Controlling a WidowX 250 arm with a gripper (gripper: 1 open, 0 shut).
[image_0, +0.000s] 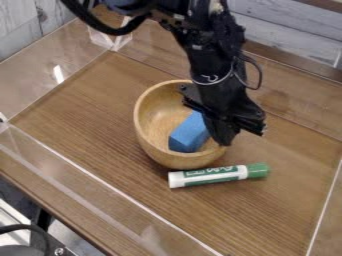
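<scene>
A black robot gripper hangs over the right side of a tan wooden bowl. Whether its fingers are open or shut is hard to make out. A blue block lies inside the bowl, partly hidden by the gripper and arm. Below the bowl, a green-and-white tube with lettering lies on the table.
The wooden table is clear to the left and at the lower right. Pale wall panels run along the back, and a clear plastic item stands at the upper left. Dark cables show at the lower left.
</scene>
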